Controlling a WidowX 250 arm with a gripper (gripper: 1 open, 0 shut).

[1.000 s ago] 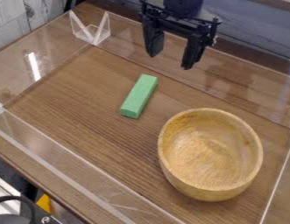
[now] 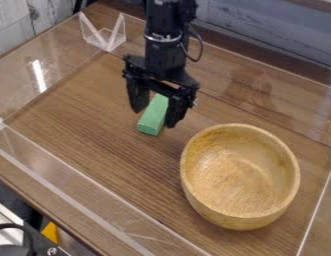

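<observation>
A black robot gripper (image 2: pixel 160 98) hangs from the arm at the top centre, its fingers spread open over a green block (image 2: pixel 153 118), which lies on the wooden table between and just below them. The gripper hides part of the block's upper end; whether the fingers touch it I cannot tell.
A large round wooden bowl (image 2: pixel 240 180) takes up the lower right. A clear, V-shaped plastic object (image 2: pixel 105 32) stands at the upper left. The left side of the table (image 2: pixel 74 140) is mostly clear, and a black cable lies at the bottom left corner.
My gripper has come forward and down from the back of the table to the green block. The block and bowl lie where they were.
</observation>
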